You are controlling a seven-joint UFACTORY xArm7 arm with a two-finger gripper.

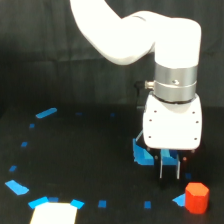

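My gripper (169,176) hangs from the white arm at right of centre, pointing down, with two thin dark fingers. A gap shows between the fingertips, and through it I see only dark table and blue. Near the lower right corner sits a red-orange block (197,198) with a faceted outline. It stands apart from the fingers, to their right and nearer the camera. Whether the fingertips touch the table is too dark to tell.
A cream-coloured object (54,214) is cut off by the bottom edge at left. Several blue marks lie on the black table, among them a strip (17,187) at far left and a blue patch (143,154) behind the fingers. The table's middle left looks clear.
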